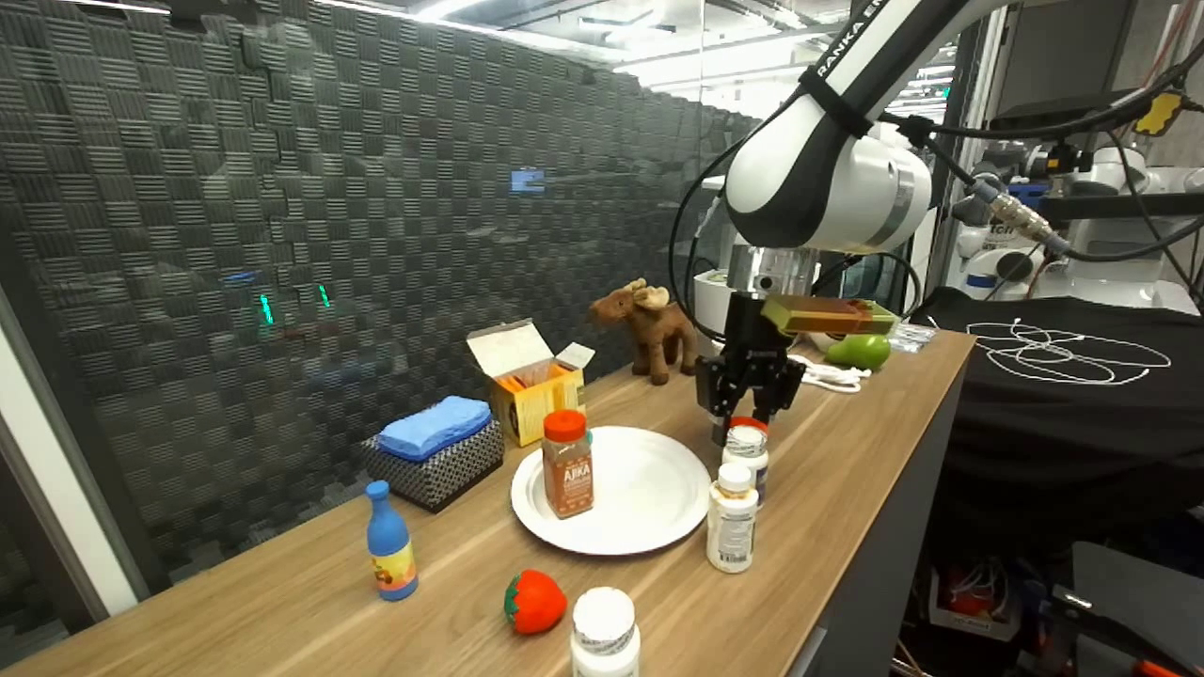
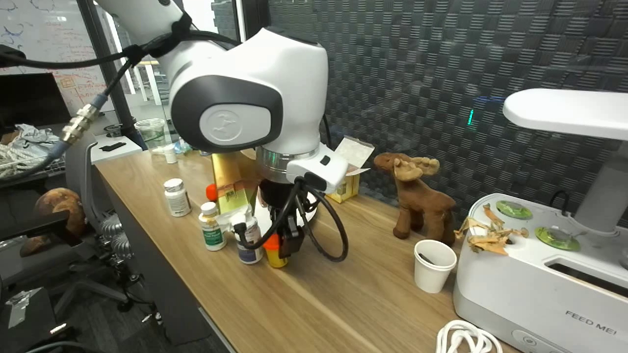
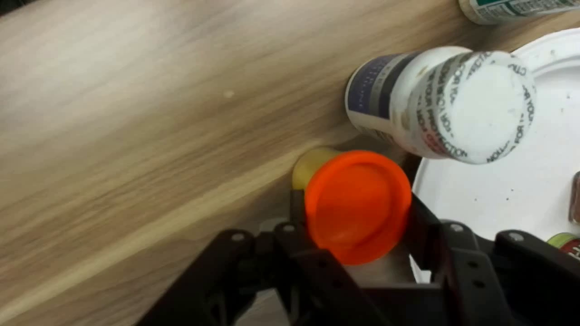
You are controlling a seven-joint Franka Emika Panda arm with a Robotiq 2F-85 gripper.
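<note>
In the wrist view, an orange-lidded yellow jar [image 3: 359, 206] stands between the two fingers of my gripper, which is shut on it. The same jar [image 2: 274, 252] rests upright on the table in exterior view 2, the gripper [image 2: 285, 235] reaching down over its lid. From the other side, in exterior view 1, only its orange lid [image 1: 750, 424] shows behind a white bottle, below my gripper [image 1: 747, 417]. That white bottle [image 3: 435, 103] with a blue label is right beside the jar. A white plate [image 3: 478, 190] lies close by.
On the plate stands an orange-capped spice jar [image 1: 567, 464]. More white bottles [image 1: 733, 521] line the table's near side. A toy strawberry [image 1: 535, 602], a blue toy bottle [image 1: 389, 542], a toy moose [image 2: 415, 194] and a paper cup [image 2: 434, 265] stand around. A white cable lies in front of the cup.
</note>
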